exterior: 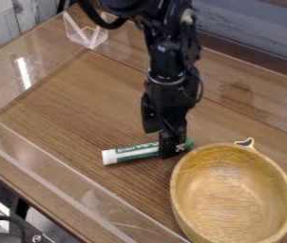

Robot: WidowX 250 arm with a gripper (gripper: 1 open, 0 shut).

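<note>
My black gripper (162,139) is low over the table, its open fingers at the right part of a green and white cylinder (131,153), which lies on the wooden surface. The fingertips partly hide that end of the cylinder; whether they touch it I cannot tell.
A large yellow bowl (233,210) sits at the lower right, close to the cylinder, with a small dark, pale-edged object (245,143) behind it. A clear plastic stand (86,30) stands at the back left. The table's left and middle are clear.
</note>
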